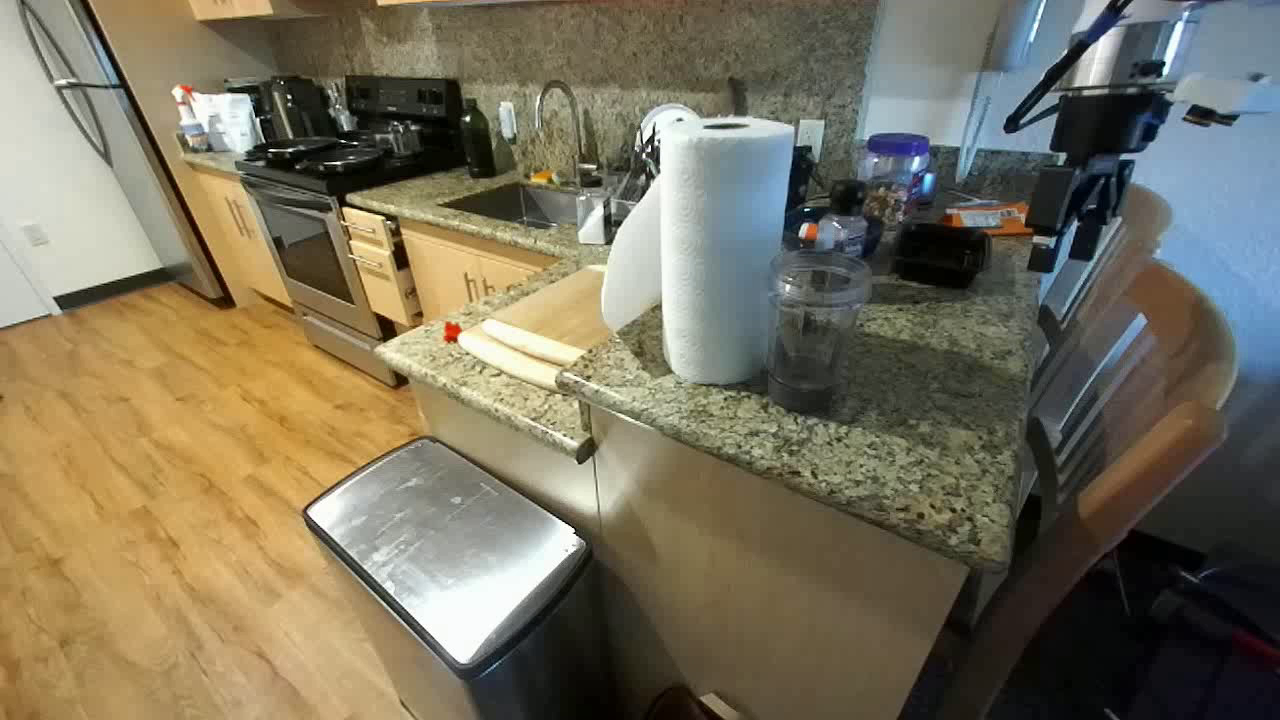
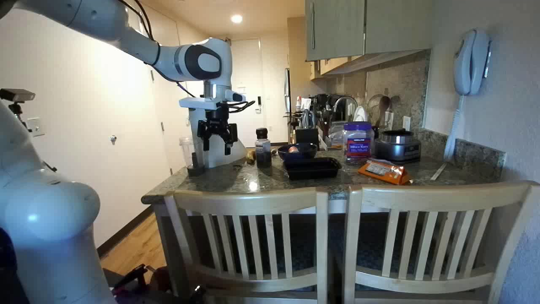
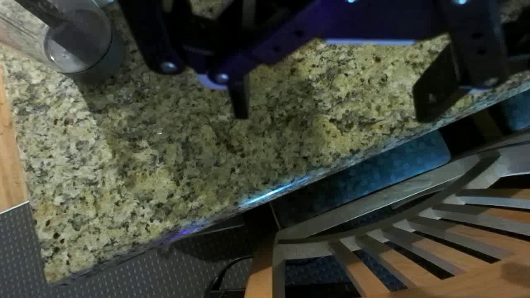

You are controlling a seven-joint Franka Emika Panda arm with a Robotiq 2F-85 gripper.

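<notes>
My gripper (image 2: 216, 145) hangs above the near side of the granite counter, its fingers pointing down. In the wrist view the fingers (image 3: 240, 99) stand wide apart, with only bare counter (image 3: 198, 144) visible between and below them. A clear plastic container (image 1: 816, 336) stands beside a tall white paper towel roll (image 1: 726, 252); its base (image 3: 79, 44) shows at the upper left of the wrist view. A black tray (image 2: 312, 169) sits farther along the counter, apart from the gripper. Near it are a dark-capped bottle (image 2: 263, 149) and a dark bowl (image 2: 303, 149).
An orange packet (image 2: 383, 170), a purple-lidded jar (image 2: 357, 139) and a dark round appliance (image 2: 398, 147) occupy the counter's wall end. Wooden chairs (image 2: 248, 197) line its near edge. Clear counter surface lies below the gripper. A metal-lidded bin (image 1: 450, 540) stands beside the counter.
</notes>
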